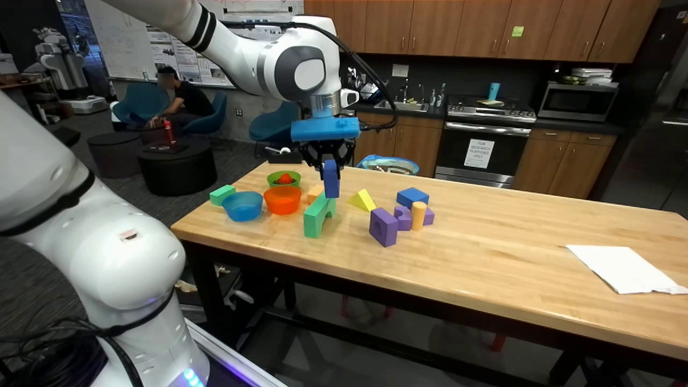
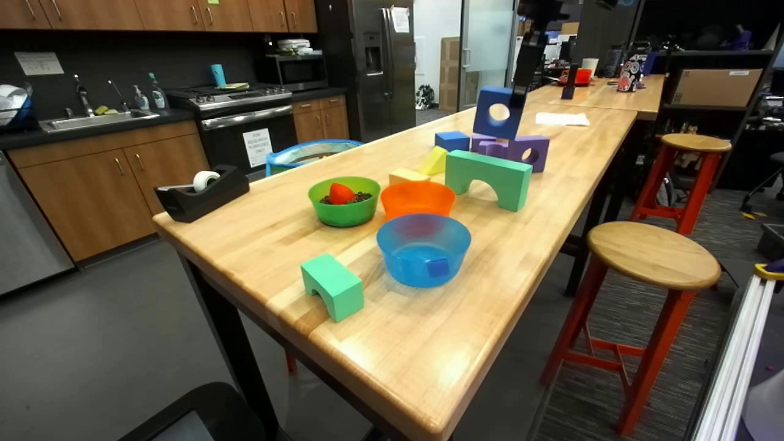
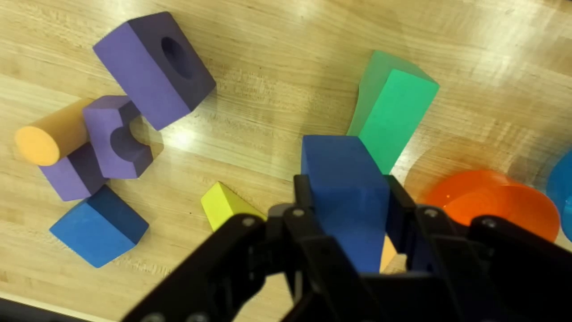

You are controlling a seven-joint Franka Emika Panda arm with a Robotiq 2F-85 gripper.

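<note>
My gripper is shut on a blue block [image 3: 348,214], one finger on each side of it. In exterior view 2 this blue block [image 2: 489,110] shows a round hole through its face. It hangs above the table, apart from everything below. Near it in exterior view 1 stands a green arch block [image 1: 316,219]. To the right are a yellow wedge [image 1: 363,200], a purple block with a hole [image 1: 384,227], a purple arch [image 1: 403,218], an orange cylinder [image 1: 418,215] and another blue block [image 1: 413,196].
Left of the gripper in exterior view 1 stand an orange bowl [image 1: 283,201], a blue bowl [image 1: 243,207] and a green bowl [image 1: 289,178] with a red item inside. A tape dispenser [image 2: 202,192] sits by the table edge. Bare wood lies before the paper [image 1: 622,267].
</note>
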